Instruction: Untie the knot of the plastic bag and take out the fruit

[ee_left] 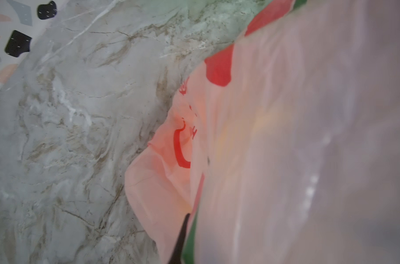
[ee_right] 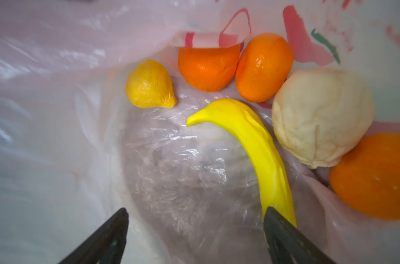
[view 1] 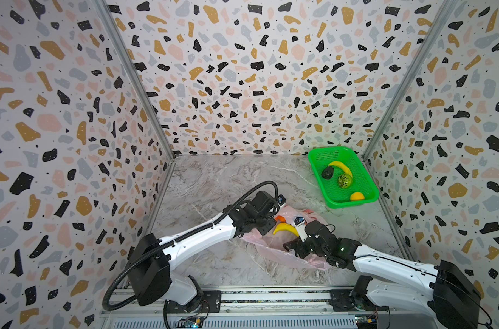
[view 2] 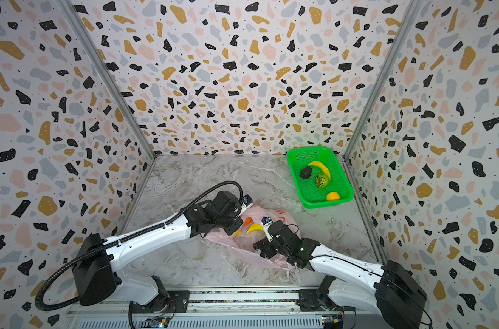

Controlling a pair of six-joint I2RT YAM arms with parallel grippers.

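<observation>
An open pink plastic bag (view 1: 274, 252) lies at the front centre. Inside, the right wrist view shows a banana (ee_right: 252, 145), a yellow pear-like fruit (ee_right: 149, 85), several oranges (ee_right: 263, 66) and a pale round fruit (ee_right: 323, 114). My right gripper hangs part open over the bag, fingers apart beside the banana, nothing between them. My left gripper is at the bag's back left; in the left wrist view one dark finger (ee_left: 180, 242) shows against the plastic, the rest hidden, so its state is unclear.
A green basket (view 1: 320, 192) at the back right holds a banana, an avocado, a striped green fruit and a yellow-orange fruit. The marble table (view 1: 216, 175) is clear at the back left. Patterned walls enclose it.
</observation>
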